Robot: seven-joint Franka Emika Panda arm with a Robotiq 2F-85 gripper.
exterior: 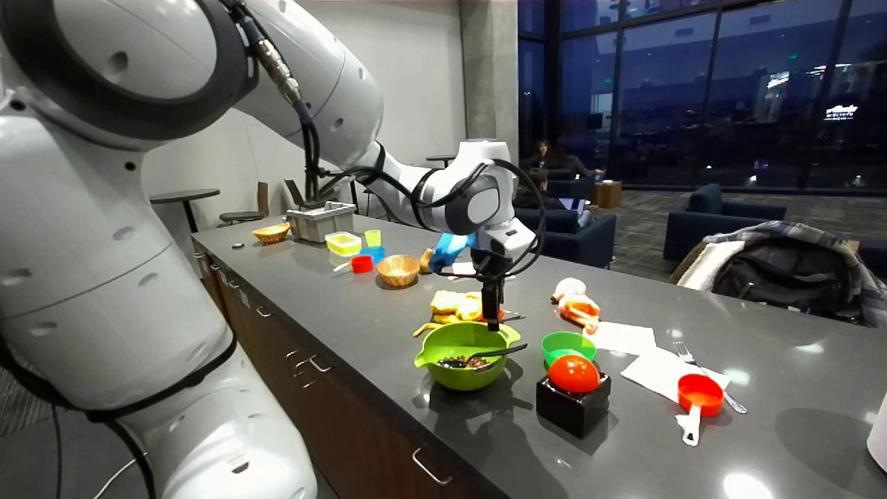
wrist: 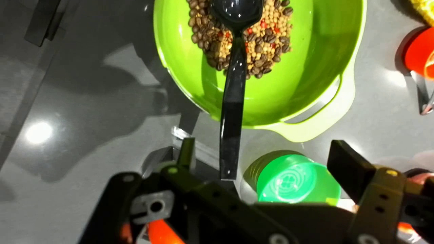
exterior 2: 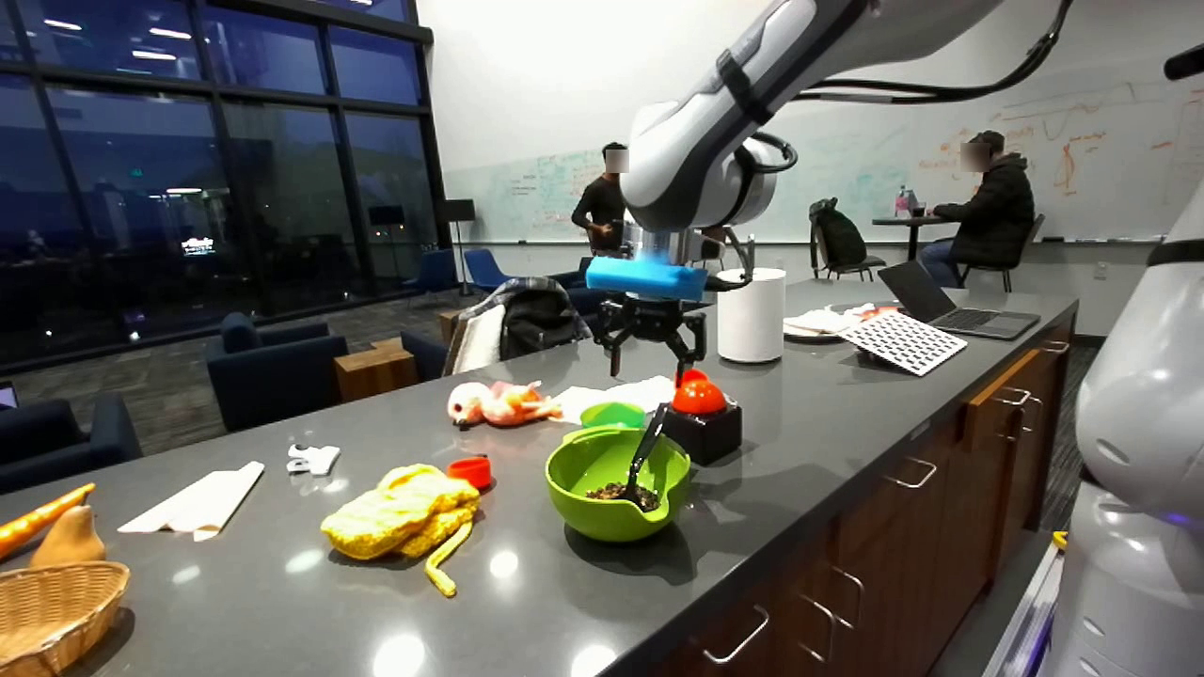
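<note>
A lime-green mixing bowl (exterior: 467, 341) stands on the counter with coffee beans and paler grains (wrist: 260, 48) in its bottom. A black spoon (wrist: 233, 93) leans in it, its head on the beans and its handle reaching out over the rim. Above the bowl hangs my gripper (exterior 2: 646, 367), pointing down. Its two fingers are spread wide, and nothing is held between them. In the wrist view the spoon's handle end shows between the fingertips, nearer the left one. A green cup (wrist: 299, 179) also appears between them, lower down on the counter.
Beside the bowl sits a black box with a red dome (exterior: 574, 374). A yellow knitted toy (exterior 2: 401, 513) and a small red cup (exterior 2: 470, 470) lie on its other side. Farther off are white napkins (exterior: 661, 371), a fork and a red measuring cup (exterior: 700, 394).
</note>
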